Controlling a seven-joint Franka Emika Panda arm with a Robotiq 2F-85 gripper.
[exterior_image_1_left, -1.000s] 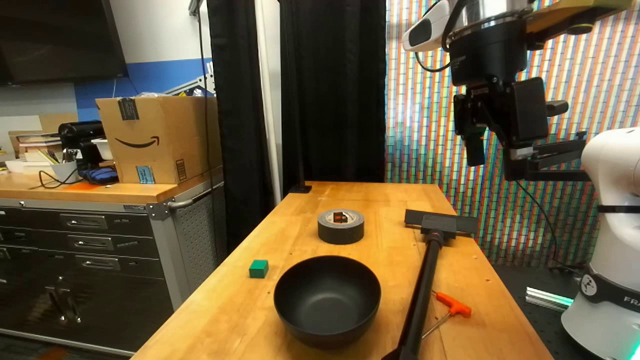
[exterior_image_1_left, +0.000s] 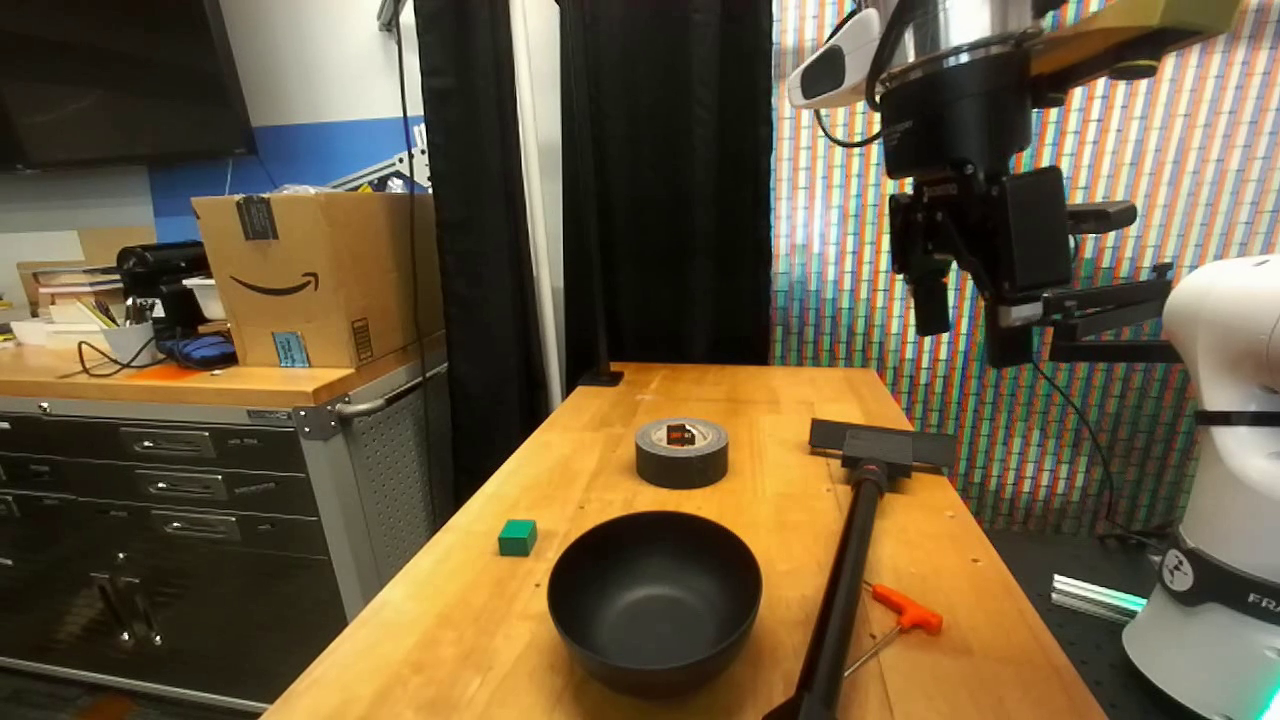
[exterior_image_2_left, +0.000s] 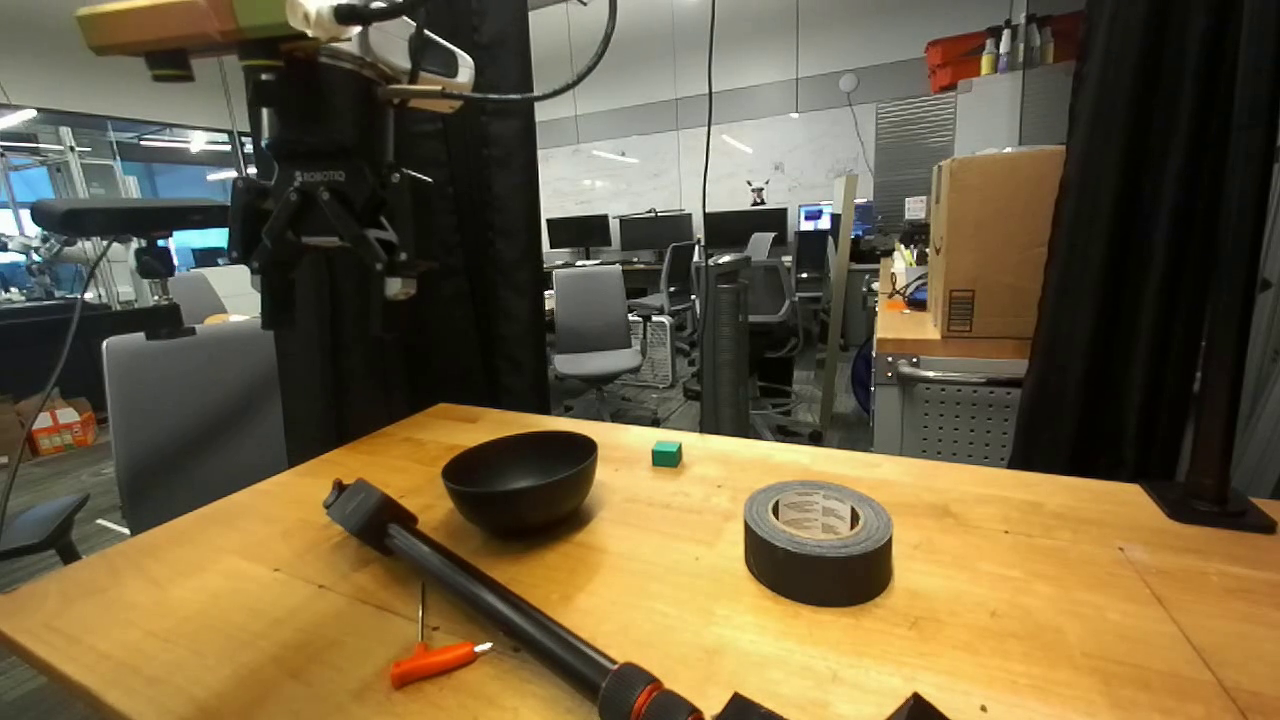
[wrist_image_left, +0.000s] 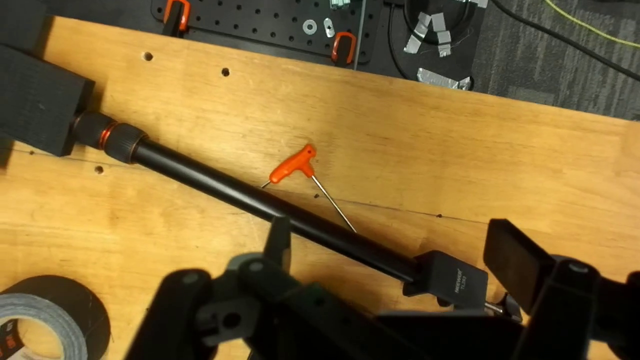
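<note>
High above the table, my gripper (exterior_image_1_left: 966, 342) stands open with nothing between its fingers; in the wrist view its fingers (wrist_image_left: 517, 264) are spread wide. A black bowl (exterior_image_1_left: 654, 600) rests upright on the wood and looks empty inside. Beside it lies a small green cube (exterior_image_1_left: 517, 538). A roll of dark tape (exterior_image_2_left: 818, 542) sits flat on the table. An orange-handled hex key (wrist_image_left: 294, 165) lies against a long black pole (wrist_image_left: 210, 180) that runs diagonally under the gripper. Bowl and cube cannot be made out in the wrist view.
The wooden table (exterior_image_2_left: 1008, 600) has bare room around the tape and along its far end. The pole's broad black head (exterior_image_1_left: 882, 446) lies near the table's right edge. Past that edge is a perforated black plate (wrist_image_left: 258, 24) with clips and washers.
The arm and open gripper have shifted slightly left and a little lower in exterior view 1. Everything on the table has stayed where it was.
</note>
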